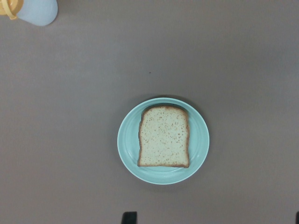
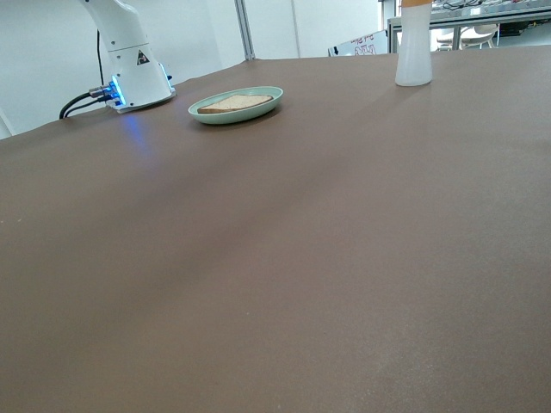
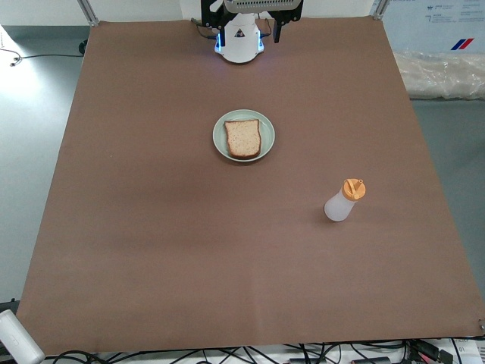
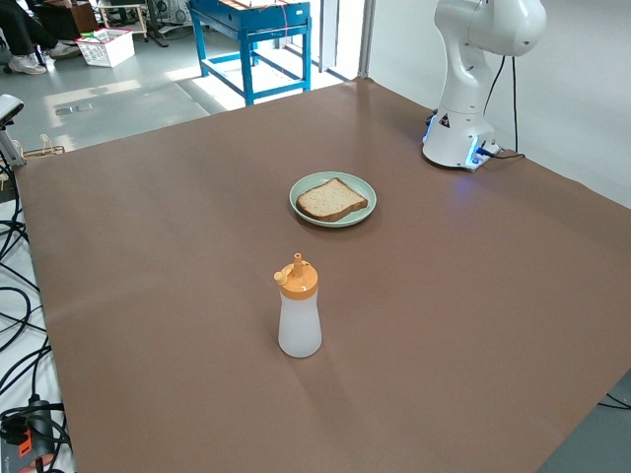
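A slice of bread (image 3: 242,138) lies flat on a pale green plate (image 3: 268,136) near the middle of the brown table, toward the robot base. A translucent white squeeze bottle (image 4: 299,325) with an orange cap stands upright to one side of the plate, apart from it. In the wrist view the gripper is high above the table, its two dark fingertips at the bottom edge, widely separated and open, with the plate between and beyond them and nothing held.
The robot base (image 4: 458,138) sits at the table's edge (image 3: 151,318) beyond the plate. The rest of the tabletop is clear. Cables (image 4: 25,325) run outside the table along one edge.
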